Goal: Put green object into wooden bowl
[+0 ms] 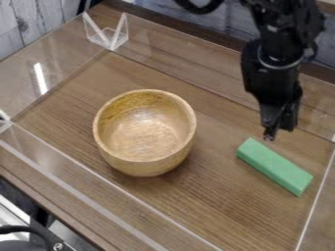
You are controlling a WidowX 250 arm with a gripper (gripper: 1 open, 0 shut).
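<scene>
A green block (pixel 273 167), long and box-shaped, lies flat on the table at the right, slanting from upper left to lower right. The round wooden bowl (pixel 145 131) stands left of it, and its inside looks empty. My black gripper (pixel 276 128) points down just behind the block's upper left end. It appears apart from the block in this view, though its height above the table is unclear. How far its fingers are spread is too small and dark to make out.
A clear plastic corner piece sits at the back left. Bare wood (pixel 210 206) stretches between the bowl and the block and along the front. Raised edges border the table at left and right.
</scene>
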